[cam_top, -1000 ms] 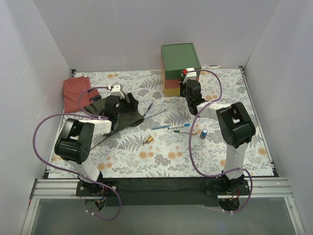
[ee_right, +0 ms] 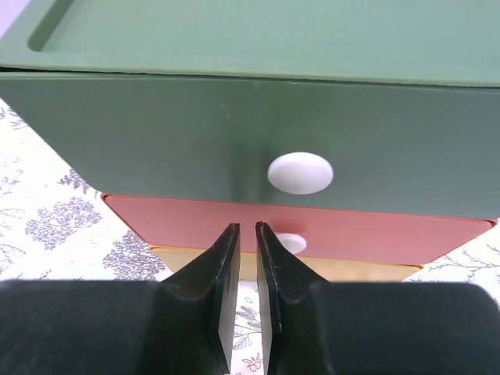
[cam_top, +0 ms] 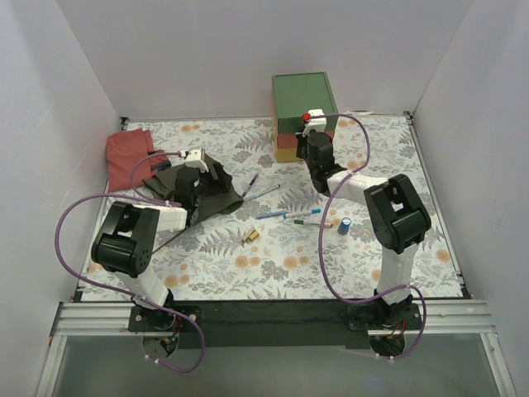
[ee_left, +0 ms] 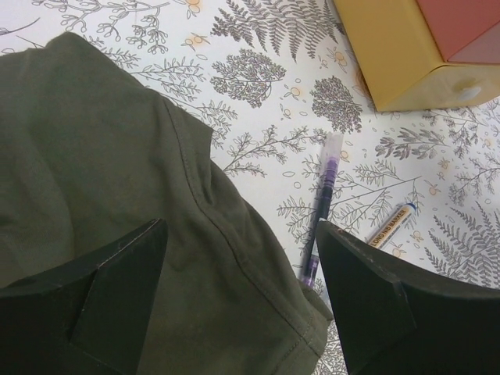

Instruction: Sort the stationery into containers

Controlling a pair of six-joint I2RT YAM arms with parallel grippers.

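Observation:
A small drawer cabinet (cam_top: 302,95) stands at the back, its green top drawer (ee_right: 195,141), red middle drawer (ee_right: 187,223) and yellow bottom drawer (cam_top: 286,155) all closed. Before its front hovers my right gripper, a narrow empty gap between its fingers, below the white knob (ee_right: 300,173) of the green drawer. The left gripper is wide open above a dark green cloth bag (ee_left: 101,172), holding nothing. Pens lie mid-table: a purple-and-black pen (ee_left: 326,199), a white pen (ee_left: 392,225), a blue marker (cam_top: 270,215), a blue-capped pen (cam_top: 302,213) and a green-ended pen (cam_top: 312,223).
A red cloth (cam_top: 126,155) lies at the back left. A blue-and-white cylinder (cam_top: 344,225) stands right of the pens, and a small yellow item (cam_top: 251,236) lies left of centre. The front of the table is clear.
My right gripper has shifted slightly left along the cabinet's front. The left gripper has sunk slightly toward the front, while the objects on the table stay as they were.

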